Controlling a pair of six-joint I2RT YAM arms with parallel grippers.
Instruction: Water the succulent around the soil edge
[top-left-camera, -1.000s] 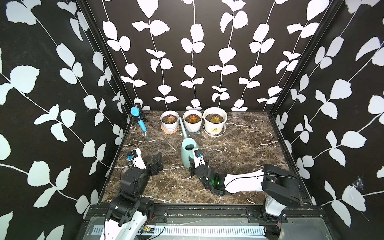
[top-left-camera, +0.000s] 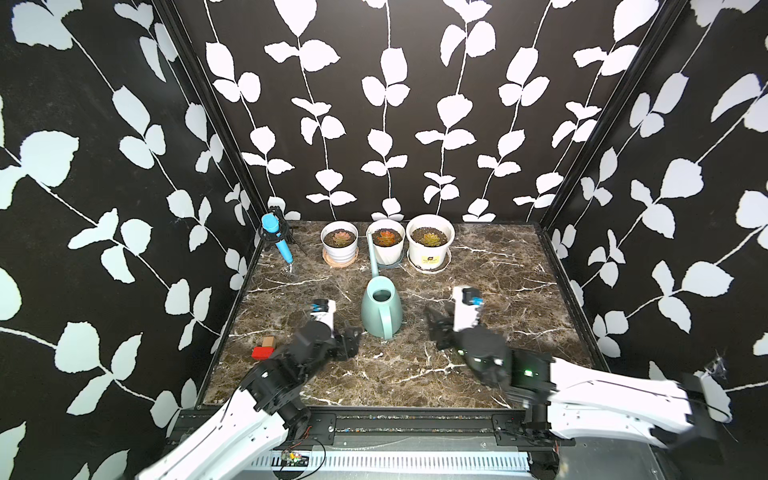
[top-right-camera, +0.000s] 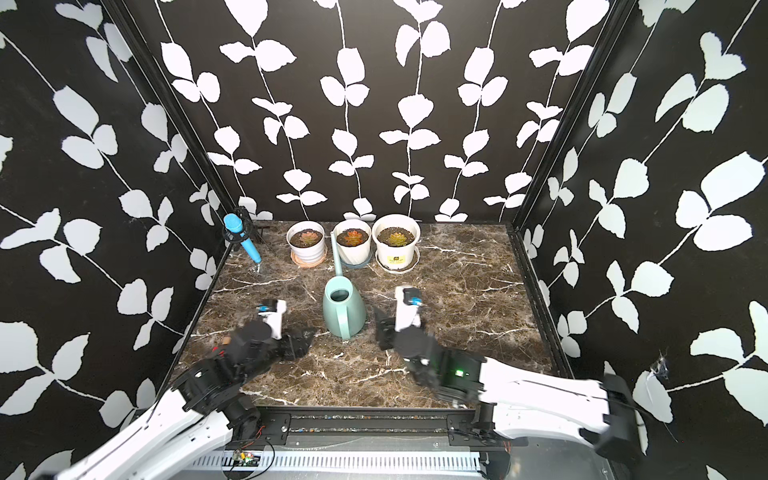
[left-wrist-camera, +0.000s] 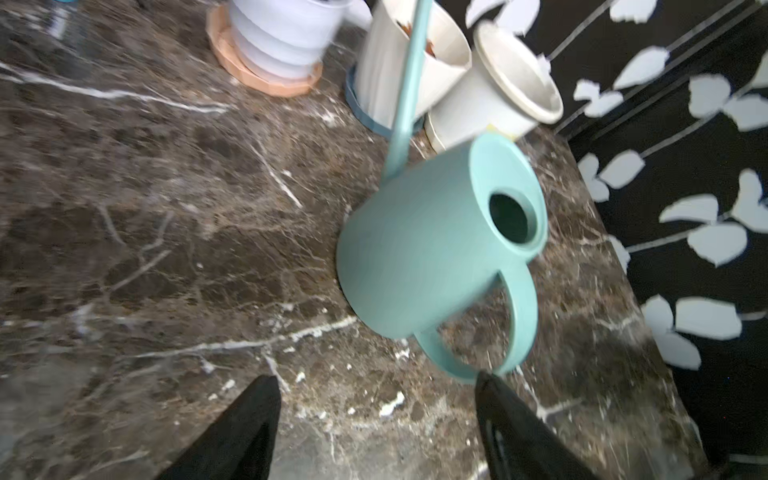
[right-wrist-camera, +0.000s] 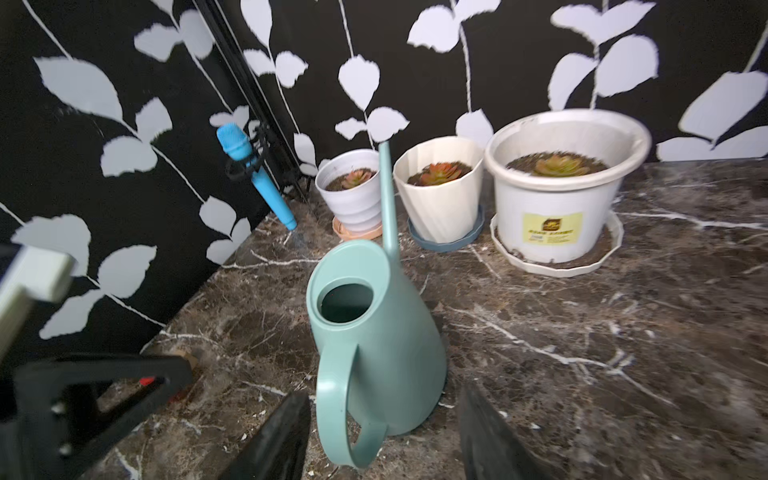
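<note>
A mint watering can (top-left-camera: 381, 316) stands upright at the table's middle, handle toward the front, spout rising toward three potted succulents (top-left-camera: 340, 240) at the back. My left gripper is open and empty, just left of the can, which fills the middle of its wrist view with the handle above the fingertips. My right gripper is open and empty, to the front right of the can; the handle shows between and beyond its fingertips in the right wrist view.
A blue microphone (top-left-camera: 278, 240) on a stand is at the back left. Red and tan blocks (top-left-camera: 263, 352) lie at the left front. The right side of the table is clear, and patterned walls surround it.
My right gripper has moved right, away from the can's handle, with the arm blurred in motion. My left gripper has moved right toward the can. The can has shifted slightly.
</note>
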